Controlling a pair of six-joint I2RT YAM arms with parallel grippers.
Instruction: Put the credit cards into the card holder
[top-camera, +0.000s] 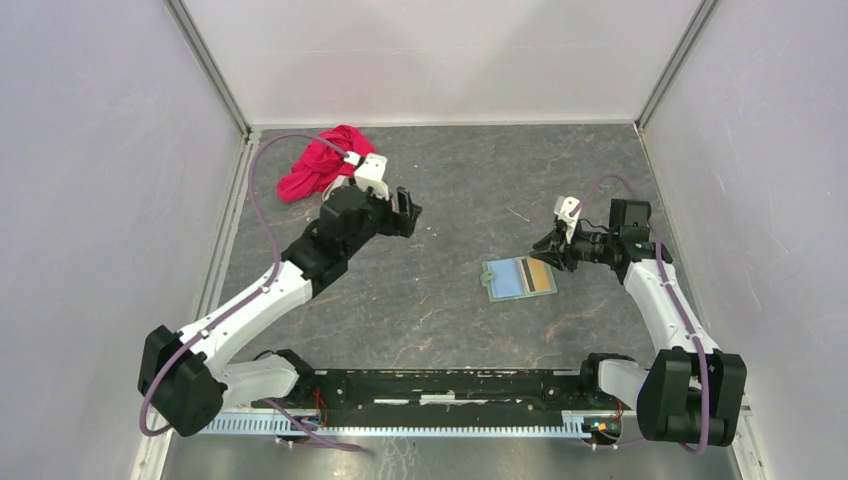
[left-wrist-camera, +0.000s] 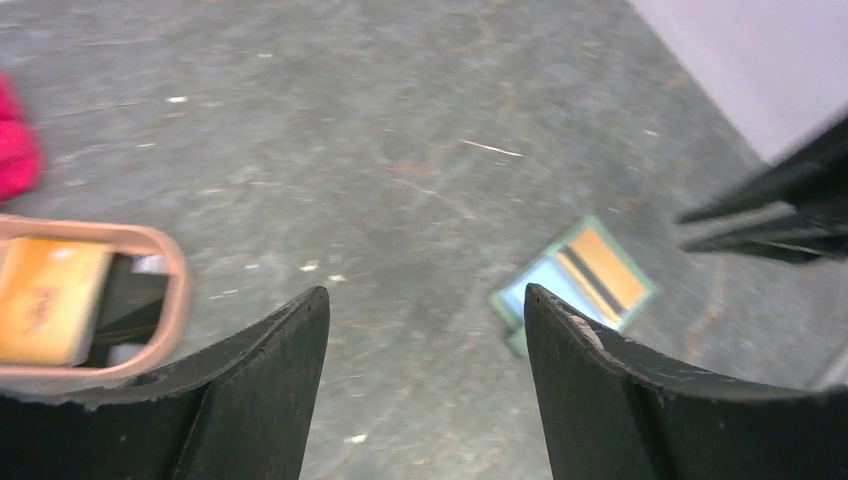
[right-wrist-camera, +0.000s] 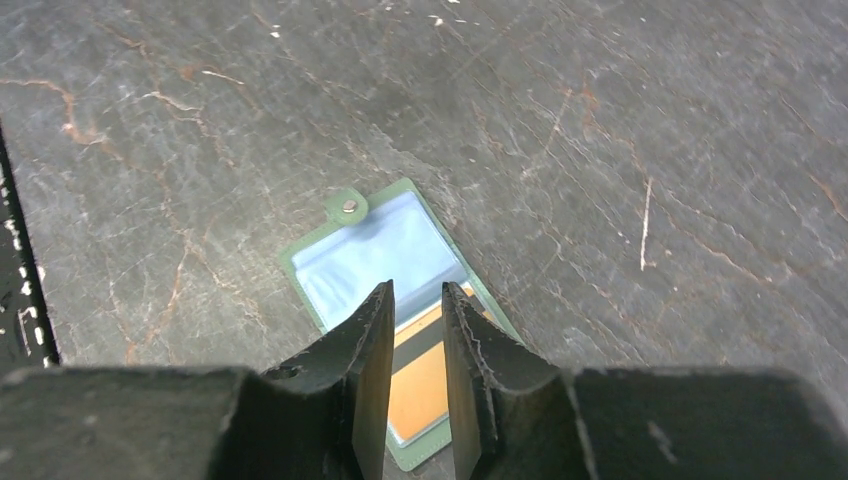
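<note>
The green card holder (top-camera: 507, 279) lies on the right half of the grey floor, with a blue pocket and an orange card crossed by a dark stripe (right-wrist-camera: 420, 385). A tan oval tray (left-wrist-camera: 160, 345) with orange, dark and pale cards is at left in the left wrist view, mostly hidden under the left arm in the top view. My left gripper is raised near that tray, empty, its fingertips apart. My right gripper hovers over the holder's right part, fingertips slightly apart, nothing seen between them.
A red cloth (top-camera: 322, 160) lies at the back left, behind the left arm. The middle of the floor is clear. Walls stand on both sides and at the back.
</note>
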